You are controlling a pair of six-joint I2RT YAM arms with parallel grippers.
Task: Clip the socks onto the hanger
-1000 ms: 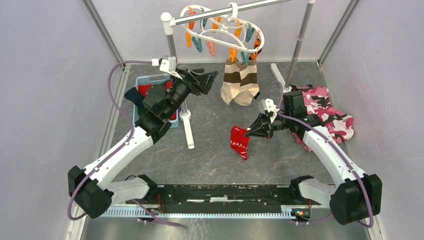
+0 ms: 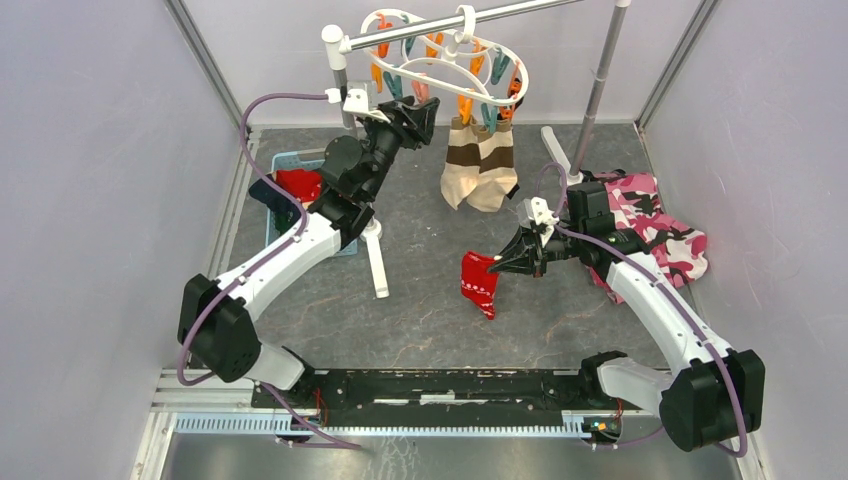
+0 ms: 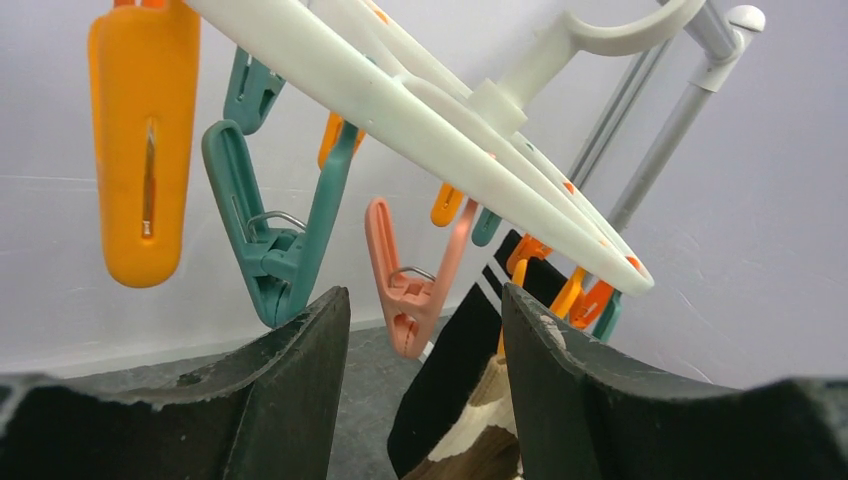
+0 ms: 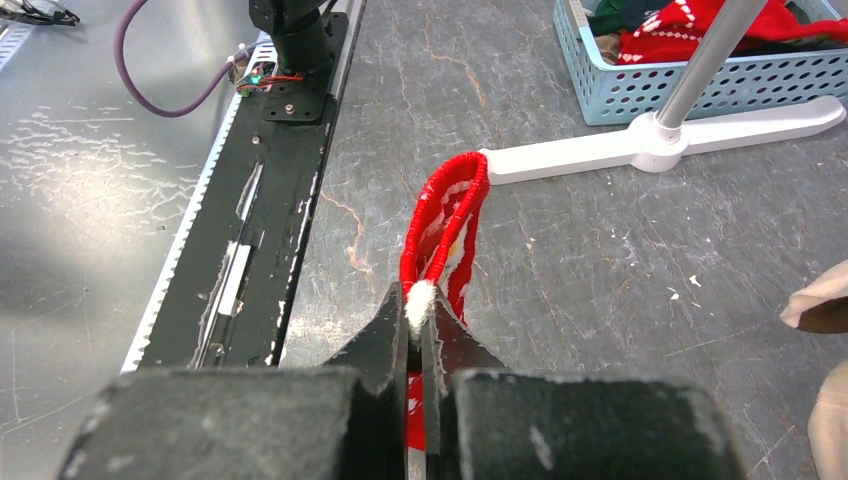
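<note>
In the top view, the white oval hanger (image 2: 515, 62) hangs from a rail and carries several coloured clips. A brown-and-cream striped sock (image 2: 462, 170) is clipped at its right side. My left gripper is part open just below the hanger. A pink clip (image 3: 408, 312) stands ahead between its fingertips, and a green clip (image 3: 268, 265) is just left of them; nothing is gripped. Low over the floor, my right gripper is shut on the white-marked cuff of a red sock (image 4: 440, 220), which hangs with its opening gaping.
A blue basket (image 4: 590, 80) holding more socks stands behind the left arm. Pink camouflage cloth (image 2: 650, 215) lies at the right wall. White stand feet (image 2: 378, 265) rest on the grey floor. The floor's middle is clear.
The left gripper has moved toward the back, toward the hanger, its arm swinging to the right. The right arm and the red sock have stayed still.
</note>
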